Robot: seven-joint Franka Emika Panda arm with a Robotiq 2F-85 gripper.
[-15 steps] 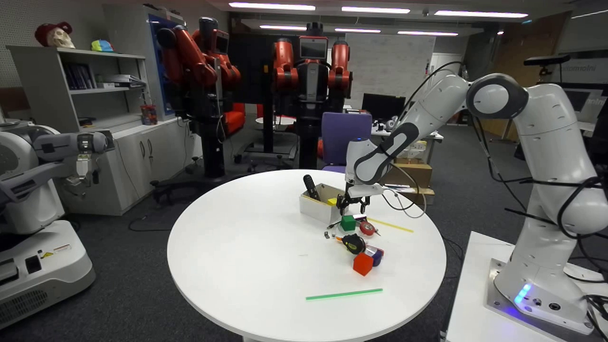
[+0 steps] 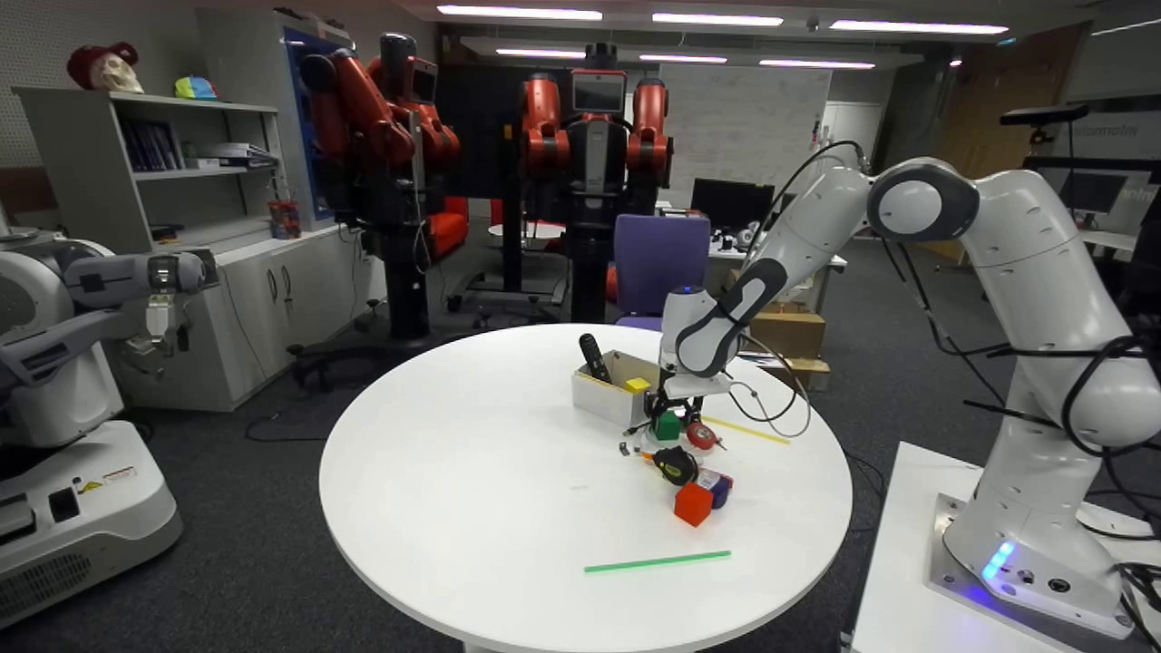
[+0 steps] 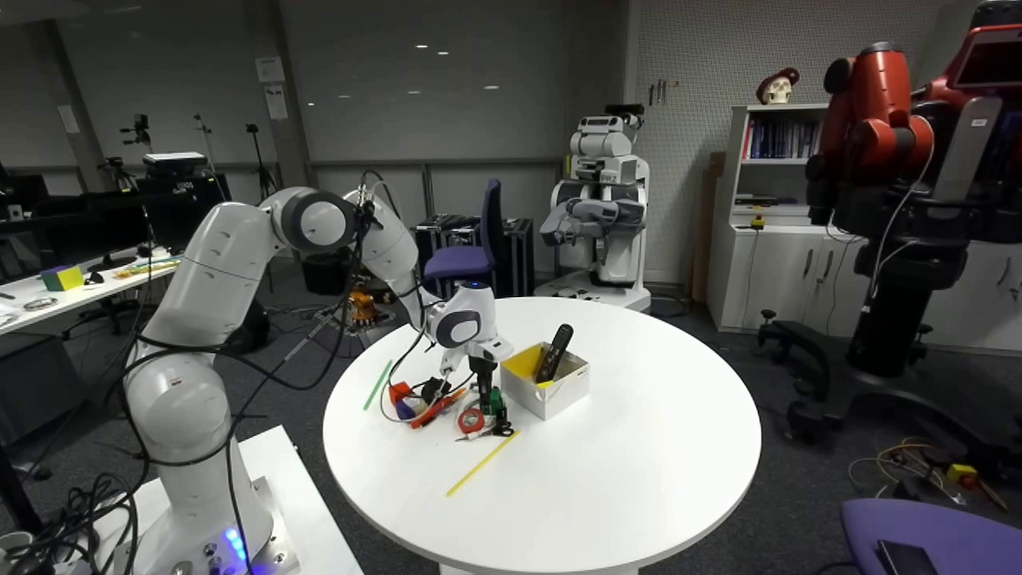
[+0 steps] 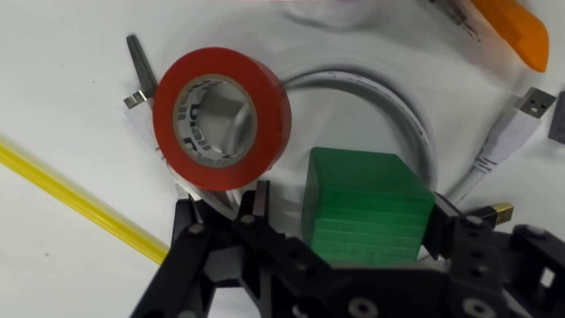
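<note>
The green cube stands on the table between the fingers of my gripper. In the wrist view the right finger is at or very near the cube's side, whether touching I cannot tell. A gap shows between the left finger and the cube, so the fingers are part open. A red tape roll lies just beyond the left finger, over a white cable. Exterior view 1 shows the gripper low at the table, right beside the box.
A box holding a black handset and a yellow block stands close by. Around lie a yellow stick, a tape measure, a red cube and a green stick. The table's left half is clear.
My gripper has come down from above the green cube to around it, and its fingers have closed partway. The other objects look unmoved.
</note>
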